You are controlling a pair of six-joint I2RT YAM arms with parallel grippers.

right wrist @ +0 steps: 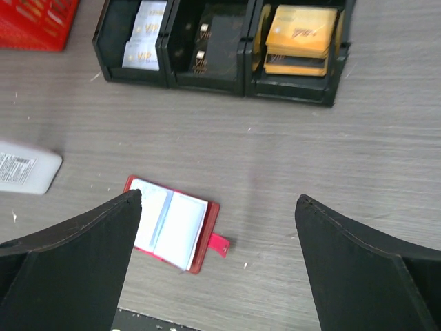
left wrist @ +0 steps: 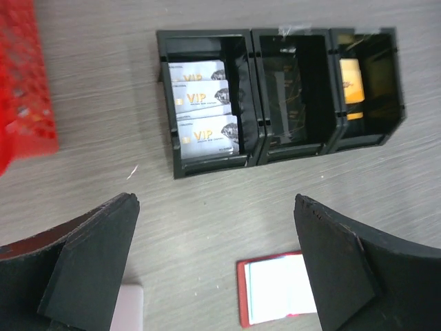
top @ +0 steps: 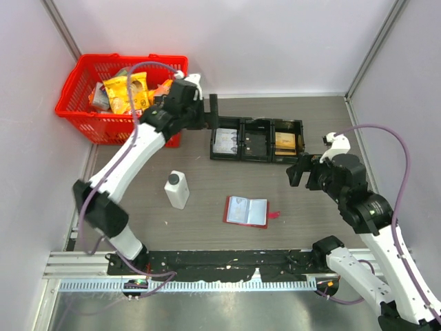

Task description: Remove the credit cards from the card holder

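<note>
An open red-covered card holder with pale sleeves lies at the front middle of the table. At the back stands a three-compartment black tray: white VIP cards on the left, dark cards in the middle, gold cards on the right. My left gripper is open, raised at the tray's upper left. My right gripper is open above the table right of the card holder, empty between its fingers.
A red basket of snack bags fills the back left. A white bottle stands left of the card holder. The table between tray and holder is bare.
</note>
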